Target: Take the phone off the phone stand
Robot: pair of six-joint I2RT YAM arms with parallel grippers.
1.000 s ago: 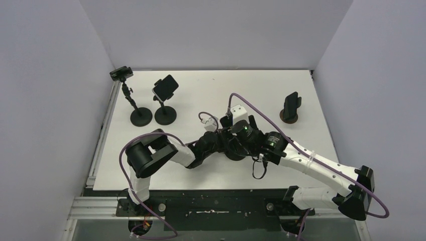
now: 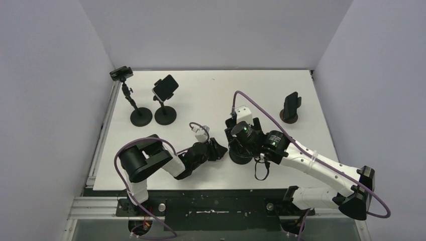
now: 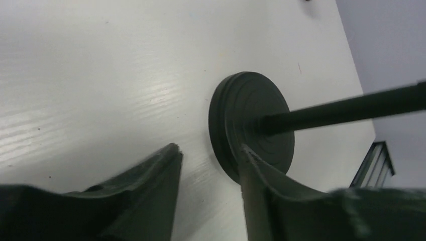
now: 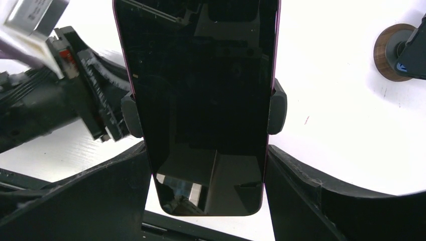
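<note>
The black phone [image 4: 198, 100] fills the middle of the right wrist view, between the side clamps of its holder, with my right gripper shut on its lower edges. From above, the phone and stand are mostly hidden under that gripper; the stand's round base [image 2: 240, 157] shows below it. My left gripper is part open, nothing between its fingers, beside the stand's base [image 3: 251, 150] and pole [image 3: 341, 108] in the left wrist view.
Two more stands [image 2: 165, 114] [image 2: 141, 116] with dark devices stand at the back left, another stand [image 2: 291, 108] at the right. The back middle of the white table [image 2: 221, 85] is clear.
My left gripper has drawn away from the middle stand, leftward and toward the front. The right arm has shifted slightly right since a second ago.
</note>
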